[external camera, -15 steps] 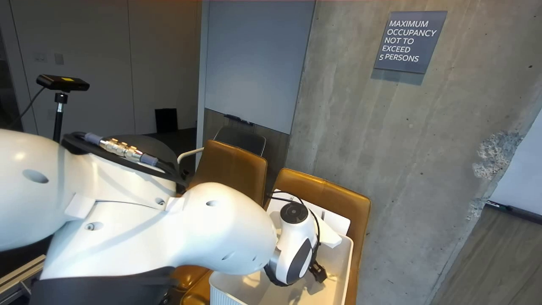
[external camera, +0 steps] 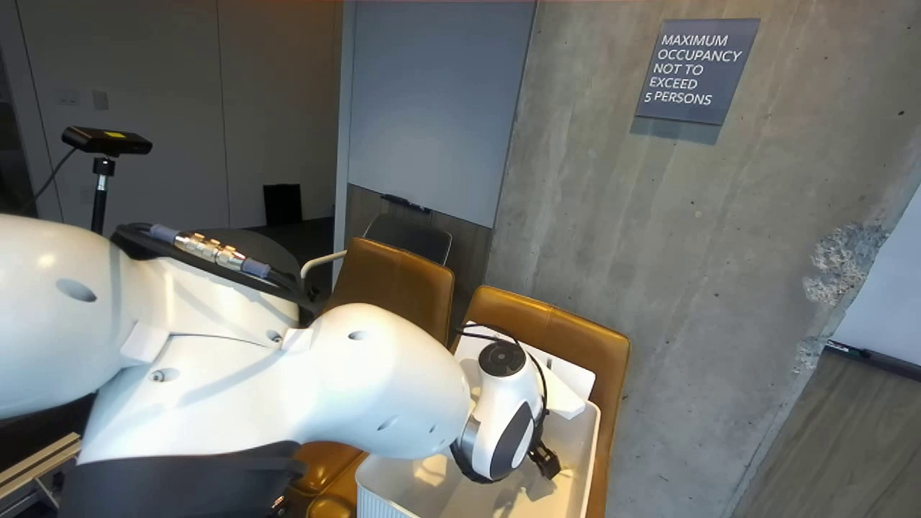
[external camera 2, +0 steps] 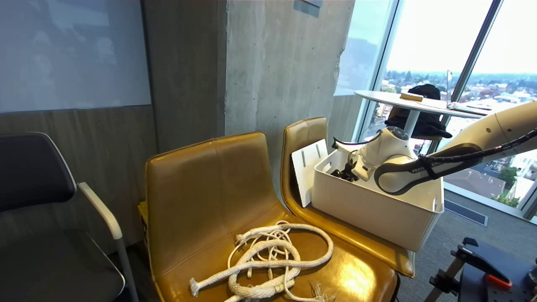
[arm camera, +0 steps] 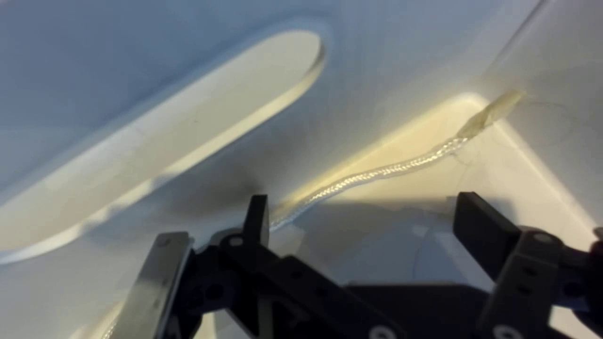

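Observation:
My gripper stands open inside the white bin [external camera 2: 372, 214], its two dark fingers wide apart. A thin pale rope [arm camera: 367, 176] runs along the bin's floor beside the wall, and its frayed, taped-looking end [arm camera: 490, 116] rests near a corner. The rope passes beyond the fingertips in the wrist view, and one stretch of it disappears behind the left finger [arm camera: 258, 220]. Nothing is held between the fingers. From outside, the gripper [external camera: 544, 462] shows low in the bin, partly covered by the wrist.
The bin rests on a tan chair [external camera: 604, 345], with a white panel [external camera 2: 304, 168] leaning behind it. Thick white rope [external camera 2: 272, 261] lies coiled on the neighbouring tan chair [external camera 2: 206, 186]. The bin's walls surround the gripper; a long handle slot [arm camera: 186, 135] opens in one.
The arm has shifted very slightly to the right in exterior view 1, and the gripper with it. The bin and chairs have stayed put.

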